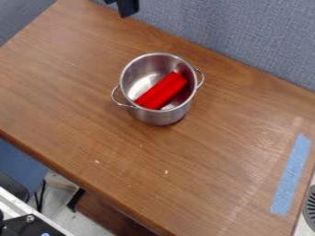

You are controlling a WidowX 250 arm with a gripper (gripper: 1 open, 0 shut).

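A steel pot [142, 72] with two wire handles stands near the middle of the wooden table [74, 101]. A red cylindrical object [163, 90] lies inside it at a slant. Only the dark tip of my gripper [123, 5] shows at the top edge, above and left of the pot and apart from it; whether it is open or shut is not visible.
A blue tape strip [290, 175] runs along the right part of the table. The table is clear around the pot. A grey padded wall [246, 37] rises behind it, and the table edge drops off at lower left.
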